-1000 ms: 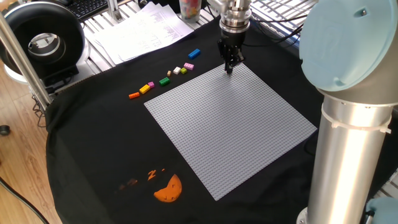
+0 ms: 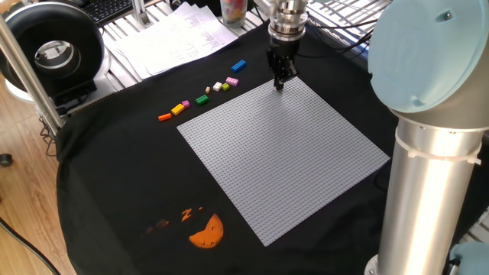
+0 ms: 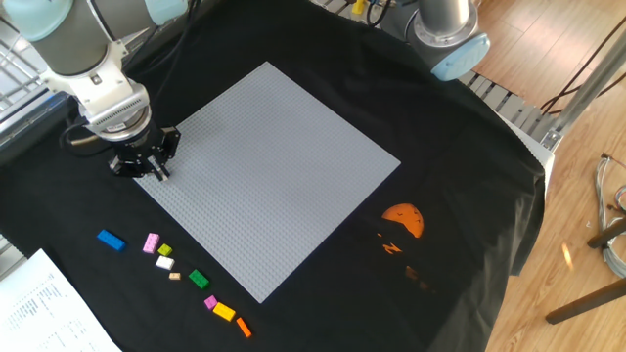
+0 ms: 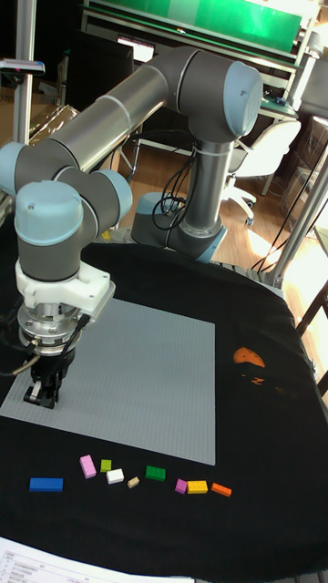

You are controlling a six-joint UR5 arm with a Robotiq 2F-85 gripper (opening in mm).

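A flat grey studded baseplate (image 2: 283, 153) lies on the black cloth. My gripper (image 2: 280, 86) points down at one corner of it, its fingertips at or just above the studs. Pale tips show on the gripper (image 3: 159, 174) in exterior view 2, close to the plate's edge; whether anything is between them is too small to tell. Beside the plate runs a loose row of bricks: blue (image 3: 111, 240), pink (image 3: 151, 242), lime (image 3: 165, 250), white (image 3: 164, 263), tan (image 3: 175, 277), green (image 3: 199, 279), magenta (image 3: 210, 303), yellow (image 3: 224, 312) and orange (image 3: 244, 327).
Printed papers (image 2: 172, 42) lie past the bricks at the table's edge. An orange print (image 2: 206, 232) marks the cloth on the plate's other side. The plate's visible surface away from the gripper is bare. My arm's column (image 4: 203, 194) stands behind the plate.
Over the last second my gripper has shifted very slightly left in exterior view 1. The bricks and the baseplate have not moved.
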